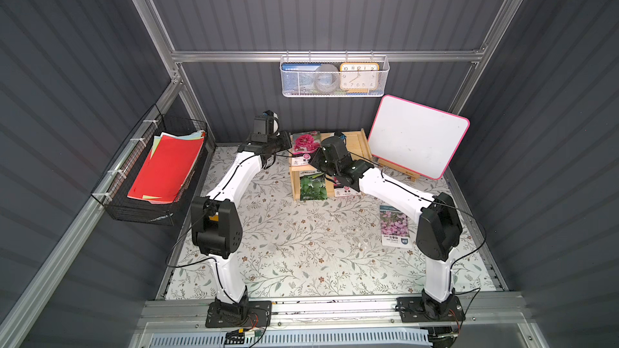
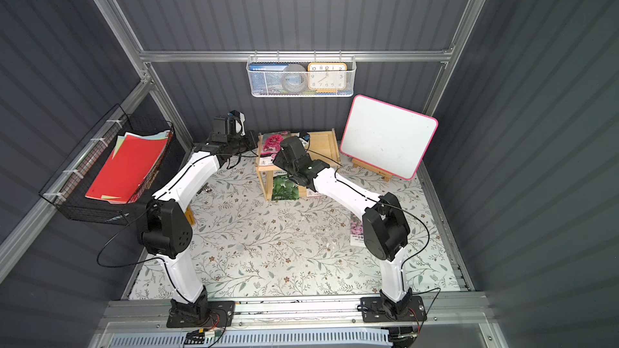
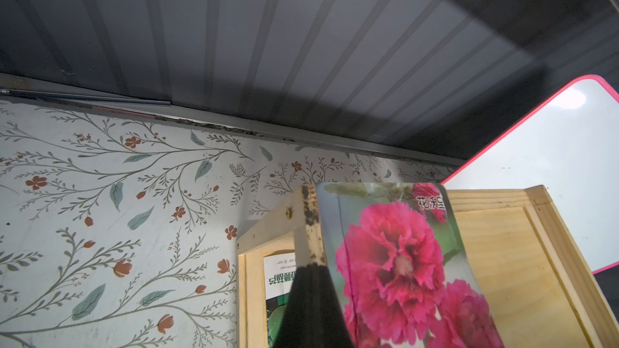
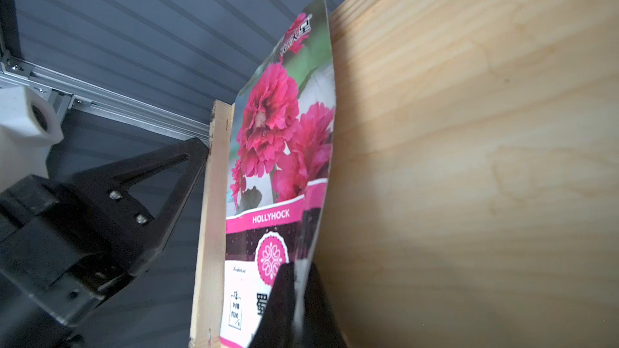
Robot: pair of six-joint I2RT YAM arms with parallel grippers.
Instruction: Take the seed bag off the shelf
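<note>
A hollyhock seed bag (image 4: 274,148) with pink flowers lies on top of the wooden shelf (image 4: 464,154), at its left end. In the right wrist view my right gripper is shut on the bag's right edge, near its lower end, and the edge is pinched into a fold. My left gripper is shut, its fingertips meeting beside the shelf's left corner, with nothing seen between them. From the left wrist view the same bag (image 3: 399,264) appears just right of those fingertips.
Below, a green seed bag (image 1: 312,185) stands in the shelf's lower part. Another purple-flowered bag (image 1: 394,225) lies on the table at right. A whiteboard (image 1: 419,135) leans behind, right of the shelf. The table's front middle is clear.
</note>
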